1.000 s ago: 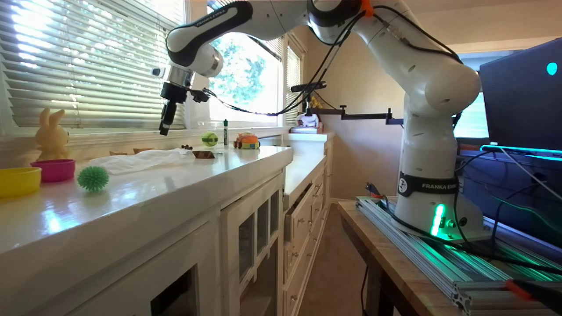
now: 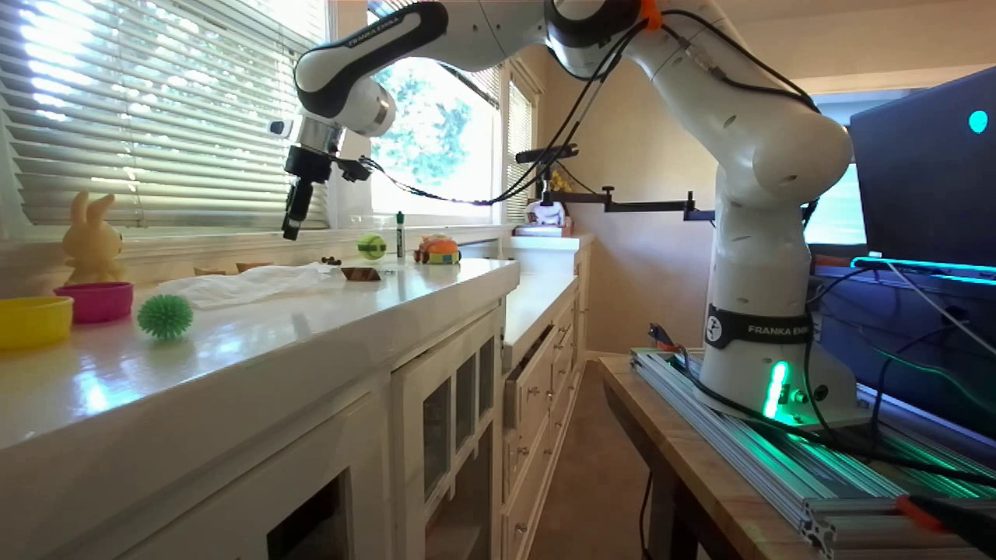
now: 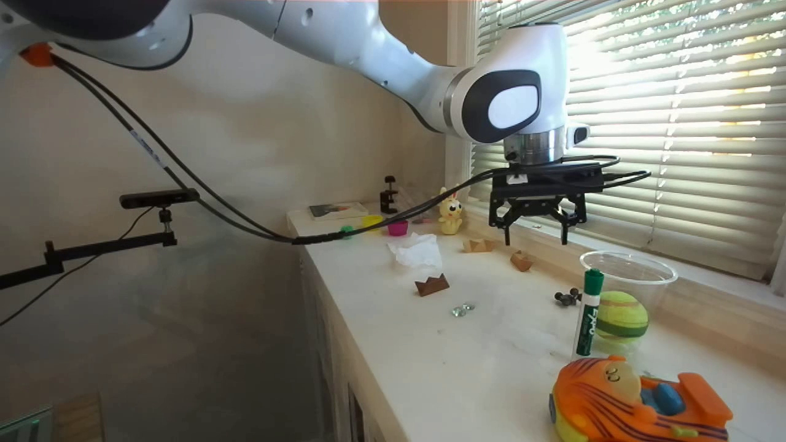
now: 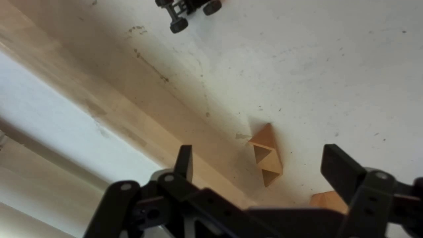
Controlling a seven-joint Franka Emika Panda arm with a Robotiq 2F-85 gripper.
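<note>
My gripper [image 3: 536, 239] hangs open above the white counter near the window, nothing between its fingers. In the wrist view a small brown folded piece [image 4: 269, 156] lies on the counter below the gap between the fingers, well apart from them. Another brown piece [image 4: 329, 201] is partly covered by the right finger [image 4: 343, 170]. Exterior view 2 shows brown pieces by the window side: one angular piece [image 3: 521, 260] and a longer one [image 3: 479, 245]. A darker brown zigzag piece [image 3: 431, 285] lies nearer the counter's front edge.
A clear cup [image 3: 630, 266] with a tennis ball [image 3: 621, 317], a green marker [image 3: 587, 317] and an orange toy [image 3: 634, 401] stand close by. Small black wheels [image 3: 567, 297], clear pieces [image 3: 462, 310], white cloth [image 3: 417, 252] and a bunny [image 3: 450, 215] share the counter. The window sill borders it.
</note>
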